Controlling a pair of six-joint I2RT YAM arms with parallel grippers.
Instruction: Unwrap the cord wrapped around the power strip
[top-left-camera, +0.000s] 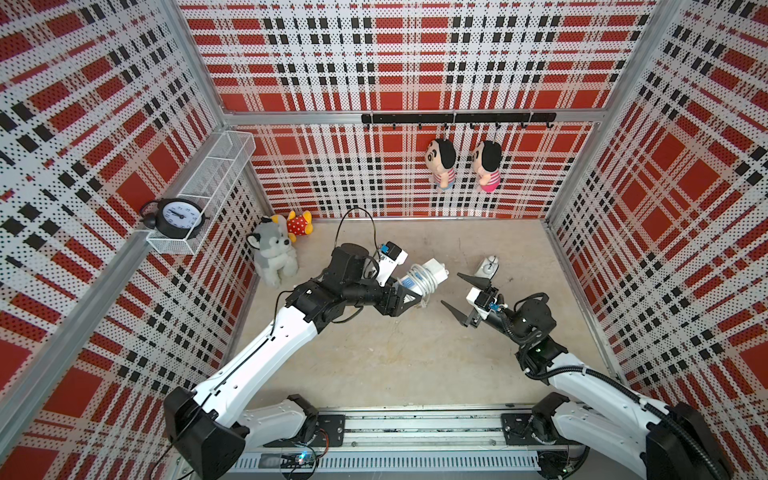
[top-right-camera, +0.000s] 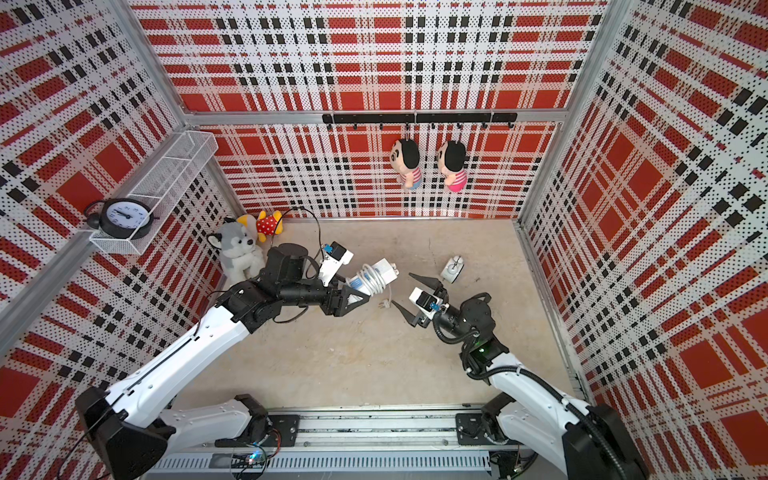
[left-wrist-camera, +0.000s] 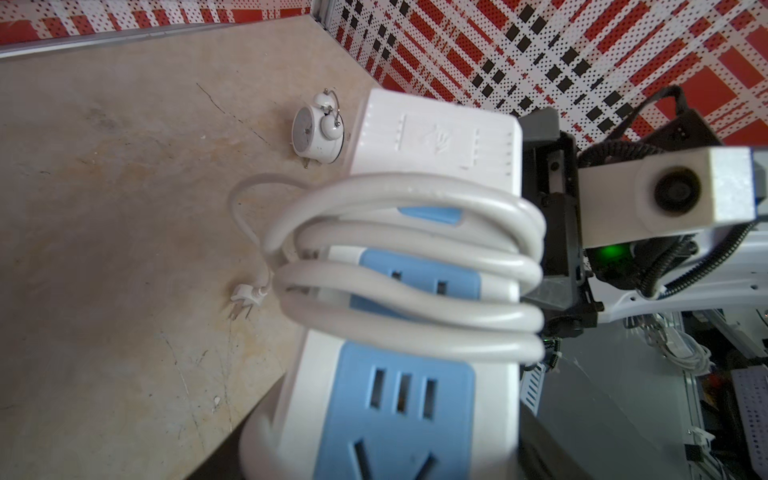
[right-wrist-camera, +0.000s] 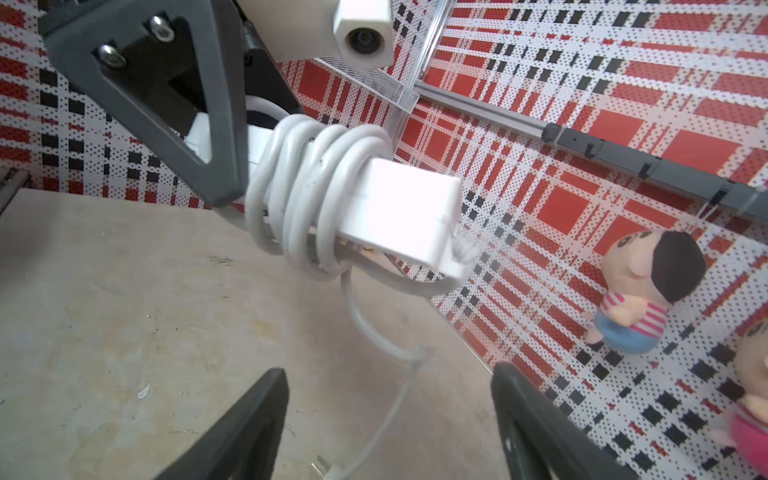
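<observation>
Held up above the table, the white power strip (left-wrist-camera: 400, 400) with blue socket panels has several loops of white cord (left-wrist-camera: 416, 300) wound around it. My left gripper (top-left-camera: 405, 297) is shut on the strip at one end. The plug dangles on a loose length of cord below the strip, also seen in the right wrist view. My right gripper (top-left-camera: 449, 289) stands open to the right of the strip, its fingers (right-wrist-camera: 548, 424) spread wide with no cord held between them; the hanging cord shows beyond, in the gap.
A small white alarm clock (top-left-camera: 487, 267) stands on the table behind my right gripper. Plush toys (top-left-camera: 275, 249) sit at the back left, and two dolls (top-left-camera: 441, 164) hang on the back wall. The front of the table (top-left-camera: 400, 368) is bare.
</observation>
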